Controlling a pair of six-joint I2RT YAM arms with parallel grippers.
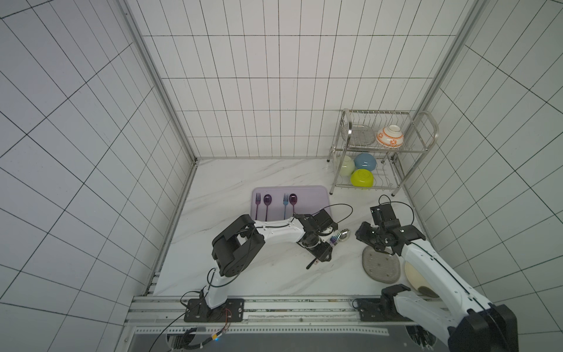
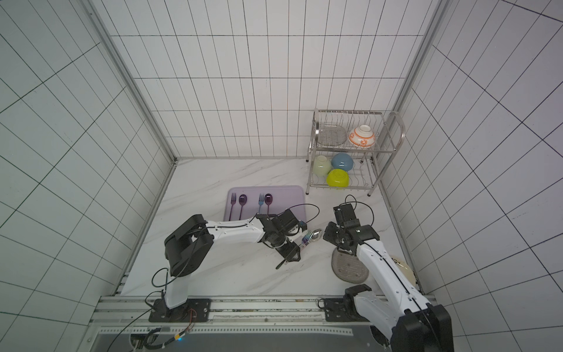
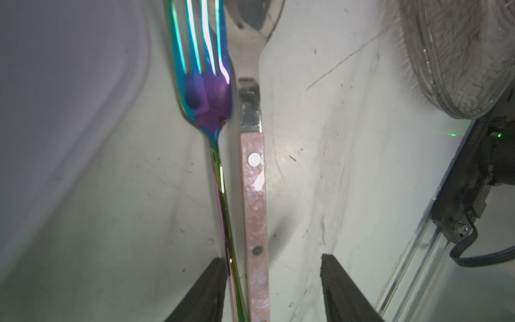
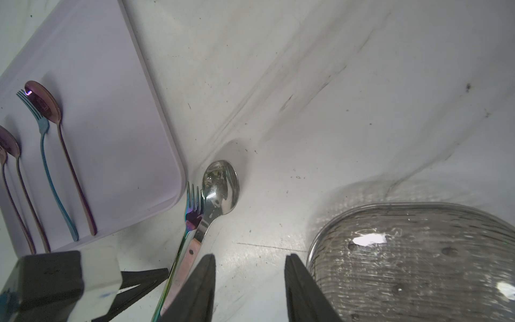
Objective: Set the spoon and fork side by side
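Note:
A rainbow-coloured fork [image 3: 206, 96] and a steel spoon with a pink handle [image 3: 253, 182] lie on the white table, nearly parallel and close together. Their heads point away from my left gripper, whose fingers stand apart over the handles; the fork's handle runs close by the left finger [image 3: 206, 295]. The gripper is open, with a clear gap right of the spoon's handle. In the right wrist view the spoon's bowl [image 4: 221, 187] sits right of the fork's tines [image 4: 194, 201]. My right gripper is open and empty, off to the right of both handles.
The lilac tray [image 4: 144, 134] with several spoons and forks lies close behind the pair. A grey translucent plate [image 1: 381, 264] rests to the right, near the right arm. The dish rack [image 1: 381, 149] with bowls stands at the back right. Front-left table is free.

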